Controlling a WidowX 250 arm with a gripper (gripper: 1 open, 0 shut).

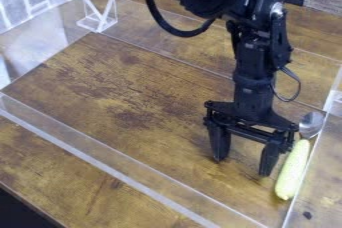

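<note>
My black gripper (243, 150) hangs low over the wooden tray floor at the right, open, with nothing visible between its fingers. Just to its right lies a long pale yellow-green object (293, 170) against the right wall, with a small silvery round piece (311, 123) beyond its upper end.
The clear-walled tray's wooden floor (114, 102) is bare across the left and middle. A white angular piece (98, 14) stands at the back left corner, near a white railing.
</note>
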